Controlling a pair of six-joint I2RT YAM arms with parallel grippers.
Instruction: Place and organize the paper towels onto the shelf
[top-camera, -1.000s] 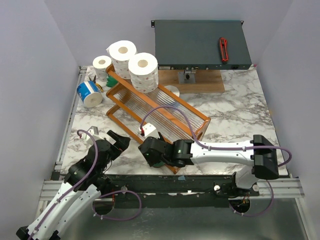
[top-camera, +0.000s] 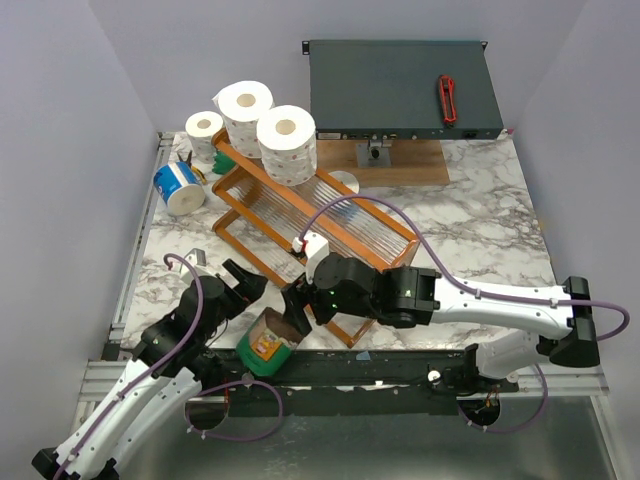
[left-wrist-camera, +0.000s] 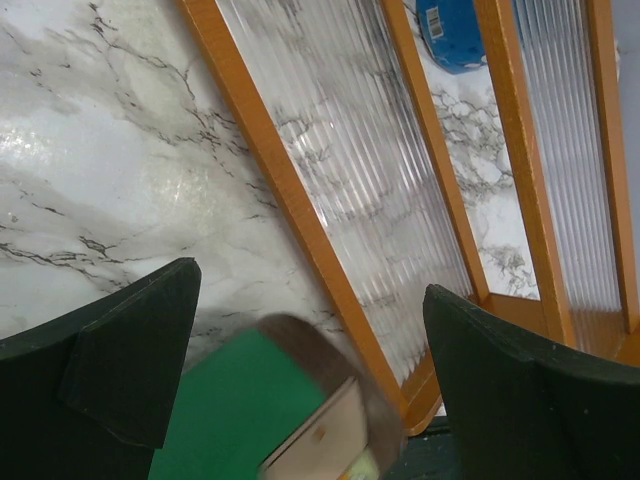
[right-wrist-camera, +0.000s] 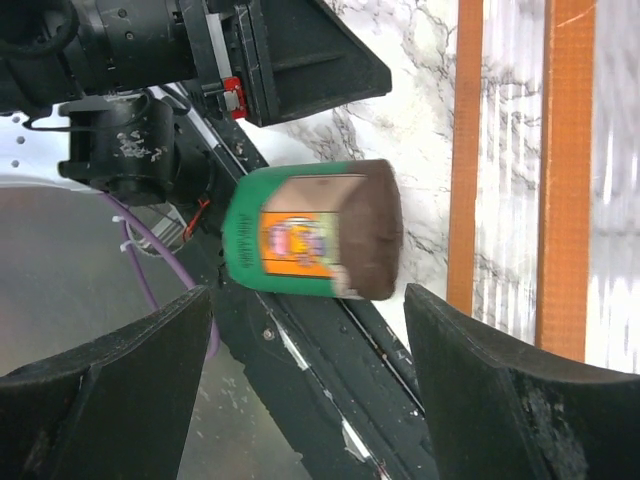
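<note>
Three white paper towel rolls stand at the back left, two at the top end of a slanted wooden shelf with clear ribbed panels. My left gripper is open at the table's left front. My right gripper hangs over the shelf's lower end, its fingers apart with nothing between them. A green container with an orange label, blurred, is tipped at the front edge, between and below my grippers.
A blue-wrapped roll lies at the left. A dark box with a red cutter is at the back. The right side of the marble table is clear.
The green container has moved left and down past the front edge. My right gripper has lifted and shifted slightly, uncovering it; my left arm has moved slightly.
</note>
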